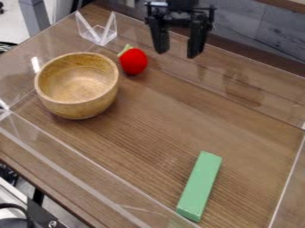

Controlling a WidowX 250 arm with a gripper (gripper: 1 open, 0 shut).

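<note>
My dark gripper (180, 40) hangs over the back of the wooden table, open, right of a red tomato-like object (134, 61) with a green top. A tan wooden bowl (77, 98) sits at the left. A long mint-green block (198, 186) lies at the front right. What lies beneath the gripper, if anything, is hard to tell.
A clear plastic object (98, 28) stands at the back left. The middle and right of the wooden table (202, 107) are bare except for the mint-green block. Dark cables lie off the table at the left edge.
</note>
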